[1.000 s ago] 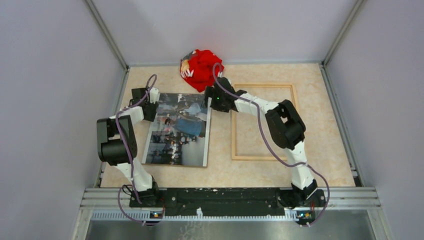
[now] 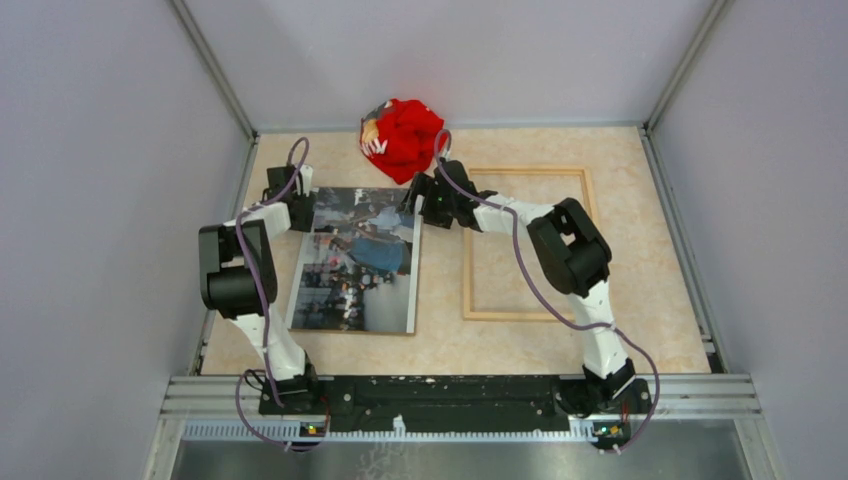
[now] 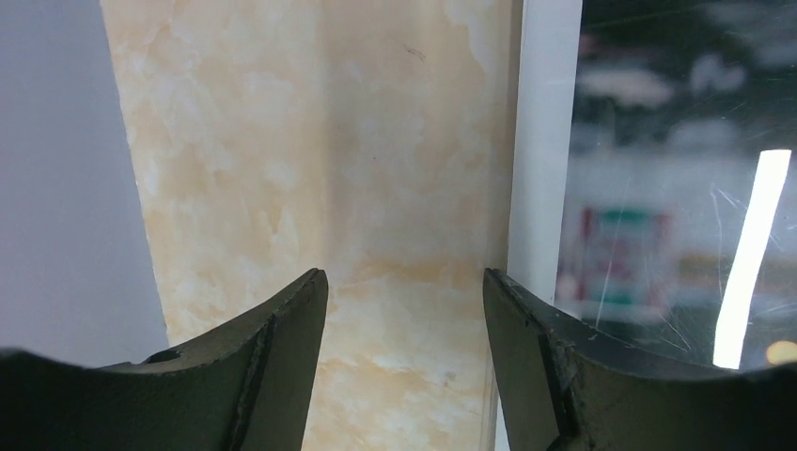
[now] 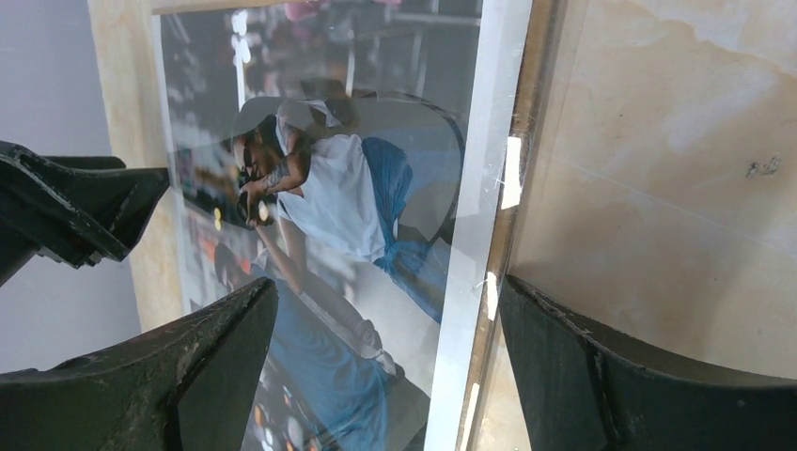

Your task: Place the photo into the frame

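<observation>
The photo [image 2: 355,280] lies on the left half of the table, with pale strips along its long sides. My left gripper stands open at its upper left edge, its right finger beside the white edge strip [image 3: 540,141], only bare table between the fingers. My right gripper is open over the photo's upper right edge [image 4: 476,235], one finger above the picture, the other by the edge strip. The empty wooden frame [image 2: 515,314] lies on the right side, partly under my right arm.
A crumpled red cloth [image 2: 405,140] lies at the back, above the photo. Bare table [image 2: 440,345] shows along the front and between photo and frame. Walls [image 2: 130,240] enclose the table on the sides and back.
My left gripper has shifted slightly about the photo's left edge, moving back and a little right. My right gripper has moved very slightly; the photo looks unmoved.
</observation>
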